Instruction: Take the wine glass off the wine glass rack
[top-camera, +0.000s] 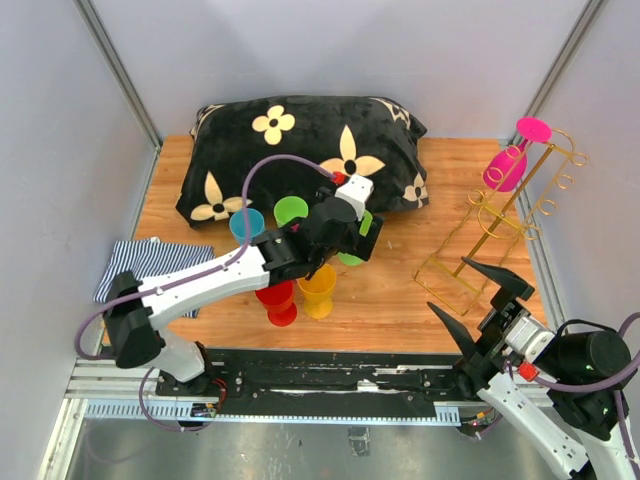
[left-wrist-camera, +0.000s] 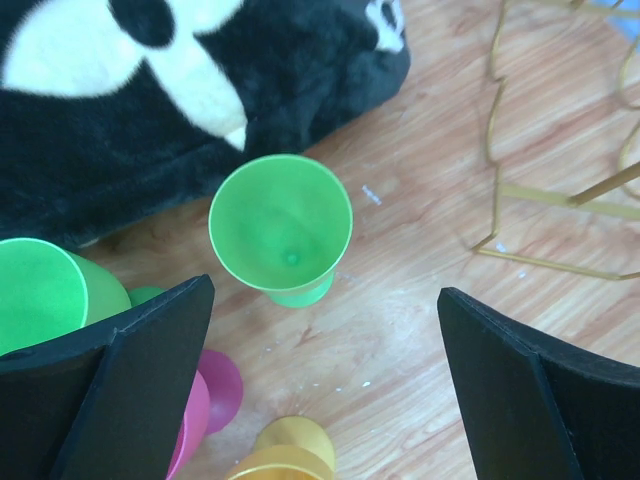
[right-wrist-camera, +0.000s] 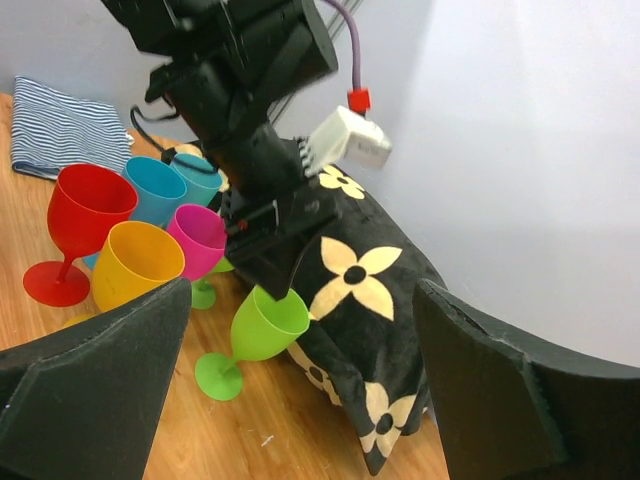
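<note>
A pink wine glass (top-camera: 503, 171) hangs upside down near the top of the gold wire rack (top-camera: 490, 224) at the right of the top view. My left gripper stands open above the grouped glasses, with a green glass (left-wrist-camera: 280, 220) below and between its fingers and nothing held. My right gripper (top-camera: 470, 305) is open at the lower right, in front of the rack's base, with nothing between its fingers.
Blue, red (right-wrist-camera: 85, 215), yellow (right-wrist-camera: 138, 262), pink and green glasses stand in the middle. A dark cushion (top-camera: 300, 160) lies behind them, a striped cloth (top-camera: 140, 270) at left. The wood between glasses and rack is clear.
</note>
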